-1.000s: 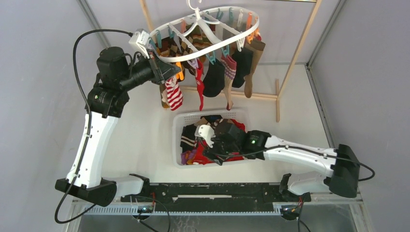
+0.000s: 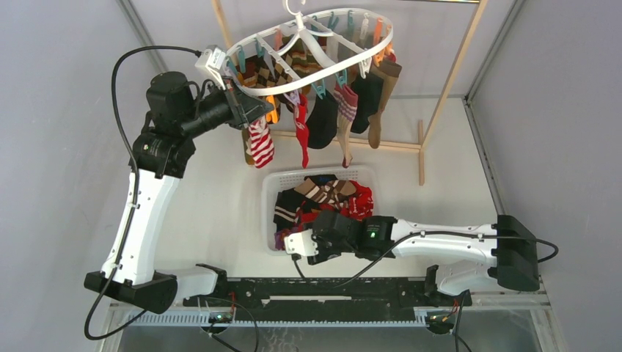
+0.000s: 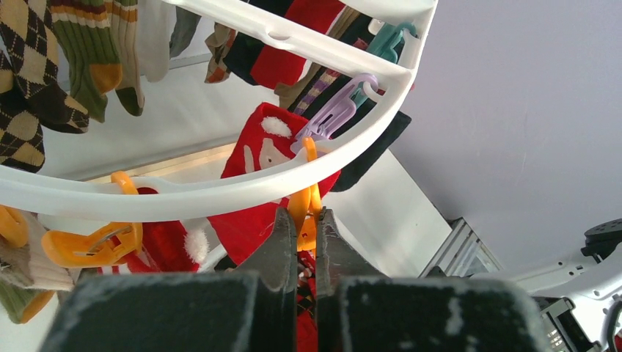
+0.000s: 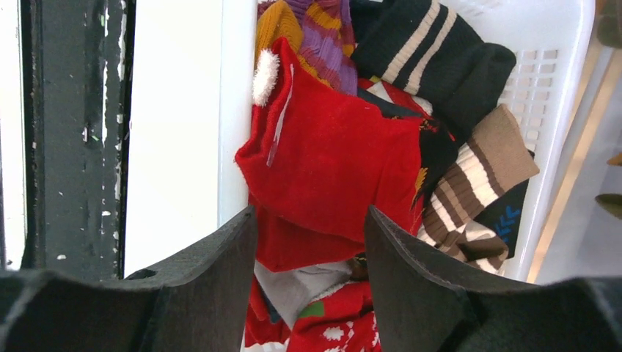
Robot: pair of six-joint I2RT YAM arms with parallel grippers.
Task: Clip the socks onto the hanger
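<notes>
A white oval hanger [image 2: 328,73] with coloured clips holds many hanging socks. In the left wrist view my left gripper is shut on an orange clip [image 3: 308,198] at the hanger's rim [image 3: 183,202], beside a red sock [image 3: 246,161] and a lilac clip [image 3: 330,110]. In the right wrist view my right gripper is open above the basket [image 4: 557,88], over a red sock with white fluff [image 4: 330,154]. Other striped, grey and dark socks lie around it in the basket.
A wooden rack [image 2: 460,51] stands behind and beside the hanger. The floor either side of the basket is clear. The right arm [image 2: 455,242] stretches low across the front right, near the black front rail [image 2: 367,293].
My right gripper has moved left and toward the front over the basket. The left arm stays at the hanger; hanging socks sway slightly.
</notes>
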